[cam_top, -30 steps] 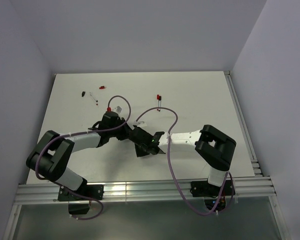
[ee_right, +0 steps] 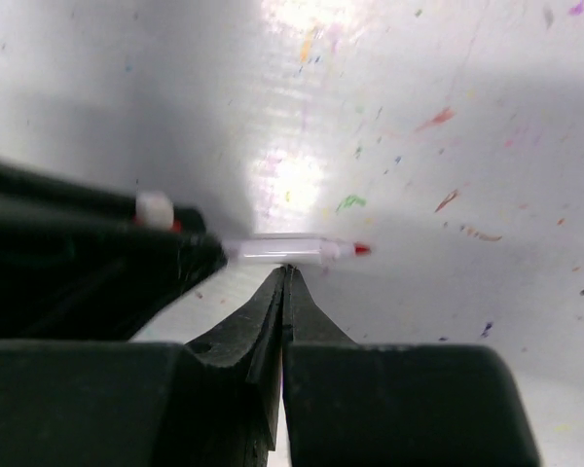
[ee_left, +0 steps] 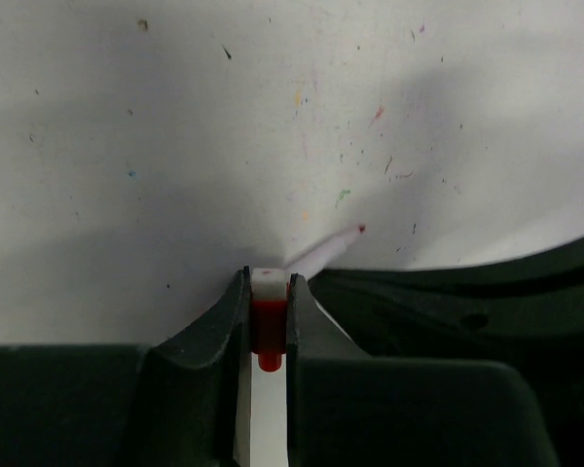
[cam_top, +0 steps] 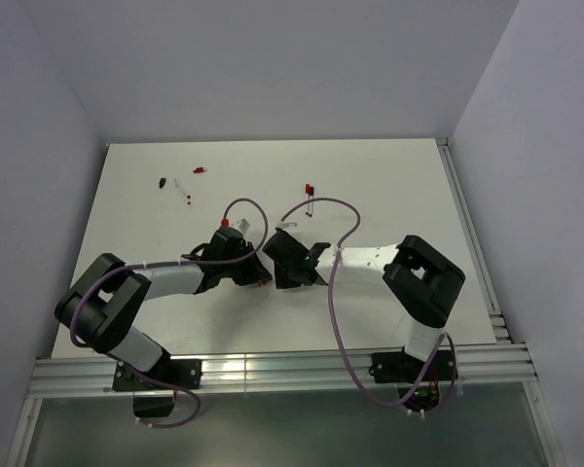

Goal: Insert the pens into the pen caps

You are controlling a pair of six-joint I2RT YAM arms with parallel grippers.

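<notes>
In the left wrist view my left gripper is shut on a small red piece with a white end, which looks like a red cap [ee_left: 270,326]. A whitish pen [ee_left: 321,253] with a red tip lies just beyond its fingers, partly hidden. From the right wrist, the same pen [ee_right: 287,250] shows its tip pointing right, its other end hidden behind the left gripper's dark fingers [ee_right: 88,253]. My right gripper is shut close against the pen's near side, nothing visible between its fingers. Whether pen and held piece touch cannot be told.
Up the table lie a loose red cap [cam_top: 200,170], a black cap [cam_top: 163,183] and a white pen [cam_top: 182,190]. Two pens [cam_top: 310,199] with red and black ends lie further right. Both grippers crowd together mid-table; the table's right side [cam_top: 409,195] is otherwise clear.
The left gripper has come right and toward the table's front edge. The right gripper has shifted slightly right and a little up the table, staying beside it.
</notes>
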